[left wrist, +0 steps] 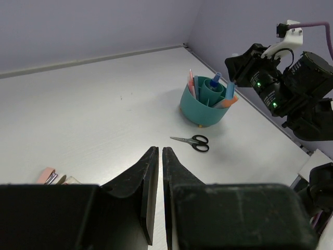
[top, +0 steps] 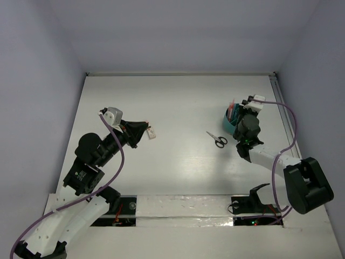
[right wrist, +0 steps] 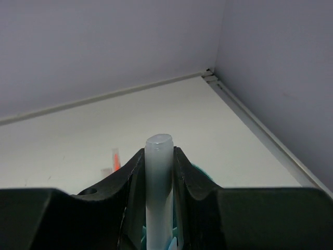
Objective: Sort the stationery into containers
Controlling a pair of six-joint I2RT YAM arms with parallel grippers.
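Observation:
A teal organizer (left wrist: 200, 112) with pens stands at the right of the table. My right gripper is over it, its fingers around an upright translucent tube (right wrist: 158, 156); the top view mostly hides this grip. Scissors (top: 220, 141) lie in front-left of the organizer. Small items (top: 151, 131), pale and pink, lie left of centre beside my left gripper (top: 145, 125), which is shut; in the left wrist view nothing shows between its fingers.
The middle and back of the white table (top: 178, 97) are clear. Walls stand at back and both sides. The right arm occupies the table's right edge.

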